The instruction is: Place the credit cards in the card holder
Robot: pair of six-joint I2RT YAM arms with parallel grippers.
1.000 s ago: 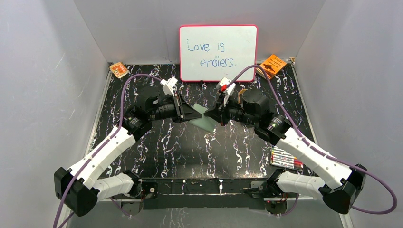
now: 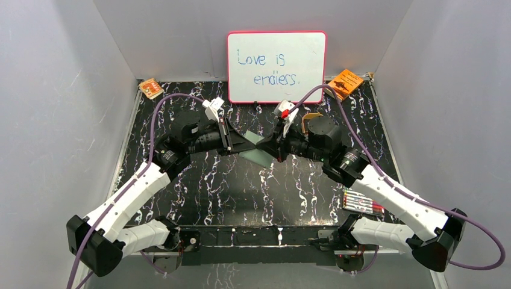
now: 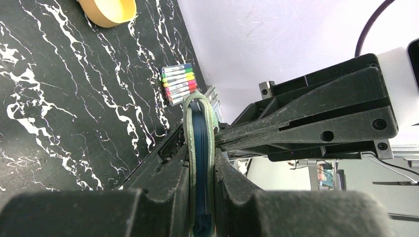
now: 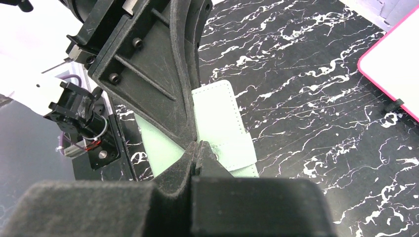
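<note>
A pale green card holder is held aloft over the middle of the table, its edge toward the left wrist camera showing dark blue inside. My left gripper is shut on it. My right gripper is shut with its tips against the holder's face, beside a snap flap; nothing else shows between its fingers. I cannot tell whether loose cards are inside the holder.
A whiteboard stands at the back, books in the back corners. A yellow container sits partly behind my right arm, and markers lie front right. The front middle of the table is clear.
Both arms have shifted very slightly, the right tips a little leftward along the holder. Otherwise little differs.
</note>
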